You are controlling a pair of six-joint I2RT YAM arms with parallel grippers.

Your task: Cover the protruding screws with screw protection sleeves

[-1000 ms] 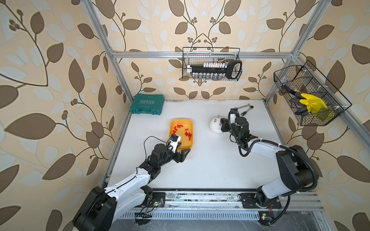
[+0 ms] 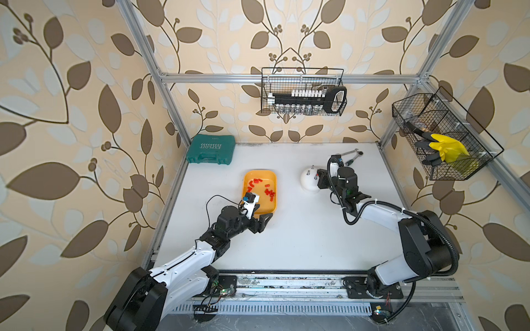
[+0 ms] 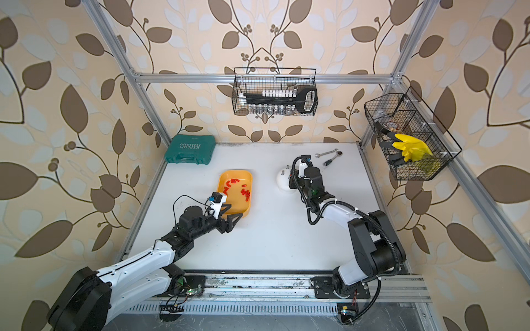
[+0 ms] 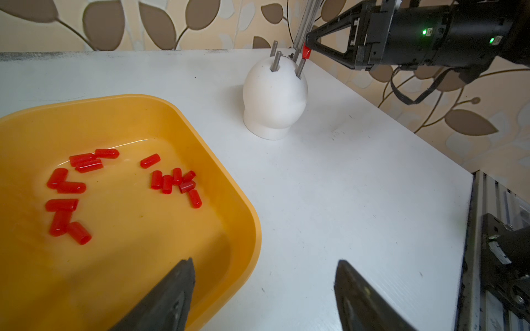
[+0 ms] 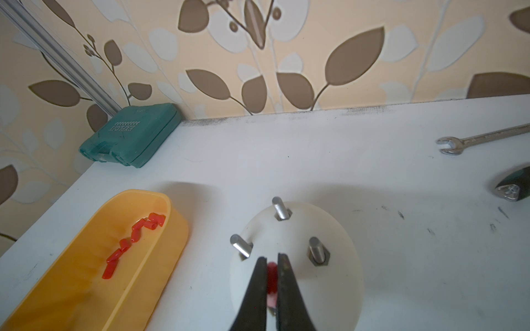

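Observation:
A white dome (image 4: 270, 96) carries several upright metal screws (image 5: 317, 248). My right gripper is shut on a red sleeve (image 4: 305, 53), held at the top of one screw in the left wrist view; how far the sleeve covers it I cannot tell. The three other screws seen in the right wrist view are bare. Several loose red sleeves (image 4: 70, 187) lie in the orange tray (image 4: 243, 209). My left gripper stands open over the tray's near right side, nothing between its fingers.
A green case (image 2: 211, 149) sits at the back left. A wrench (image 5: 485, 138) and another tool (image 5: 513, 182) lie behind the right arm. Wire baskets (image 2: 303, 91) hang on the frame. The front middle of the table is clear.

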